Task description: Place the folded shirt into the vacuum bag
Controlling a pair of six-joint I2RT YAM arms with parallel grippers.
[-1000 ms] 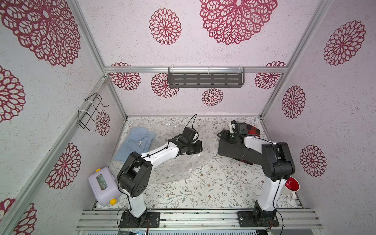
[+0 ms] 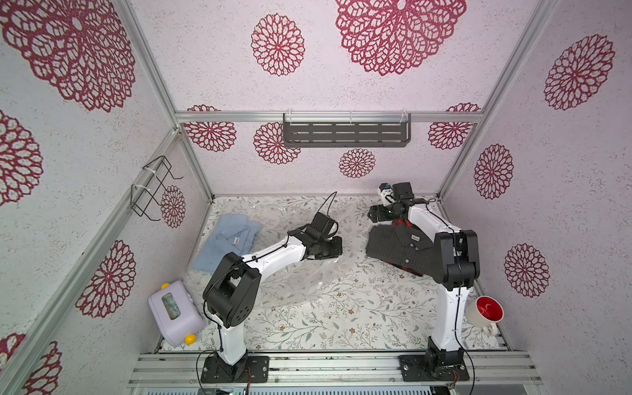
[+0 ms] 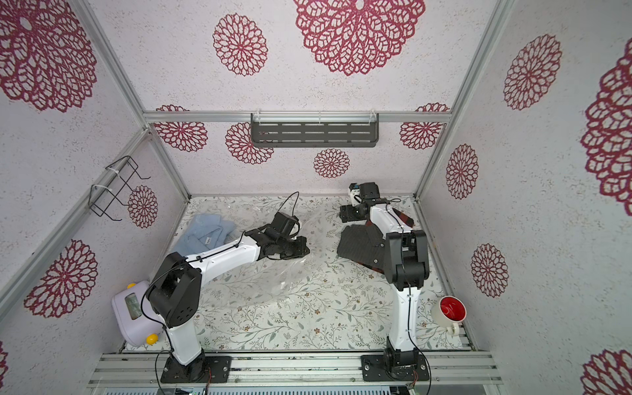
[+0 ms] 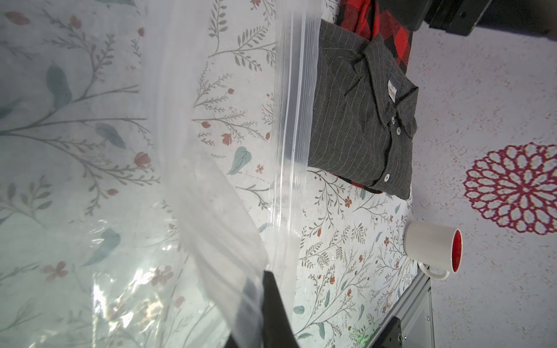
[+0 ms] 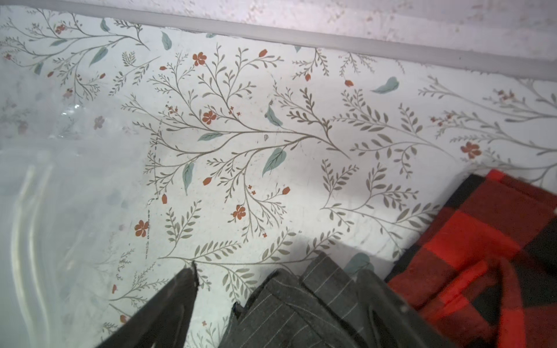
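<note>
A dark grey pinstriped shirt (image 2: 395, 245) lies folded on the right side of the table, on top of a red-black plaid one (image 5: 493, 232). The clear vacuum bag (image 4: 116, 191) spreads over the middle and left; its zip edge (image 4: 290, 150) faces the grey shirt. My left gripper (image 2: 337, 247) is shut on a raised fold of the bag's film. Close above the grey shirt's far left corner, my right gripper has its fingers (image 5: 168, 310) apart; the shirt's corner shows below and between them, without visible grip. My right arm hides part of the shirt.
A folded light blue shirt (image 2: 230, 238) lies at the left; whether inside the bag I cannot tell. A lilac box (image 2: 176, 313) stands front left, a white mug (image 2: 482, 314) front right. The front middle of the table is free.
My right gripper has moved from over the grey shirt toward the back and slightly left, up to its far edge. The left gripper has shifted only slightly right.
</note>
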